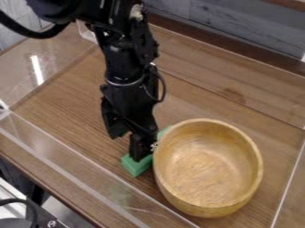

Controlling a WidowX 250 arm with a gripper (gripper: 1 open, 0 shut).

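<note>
My black gripper point(138, 142) hangs at the middle of the view, open, its fingertips down at a green block point(137, 165) lying on the wooden table. The block is partly hidden by the gripper and by a large tan bowl point(209, 167) just to its right. Whether the fingers touch the block I cannot tell.
The wooden table point(234, 94) has free room behind the bowl and left of the arm. Clear strips run along the table's left and front edge. A grey wall stands at the back; black cables lie at the lower left.
</note>
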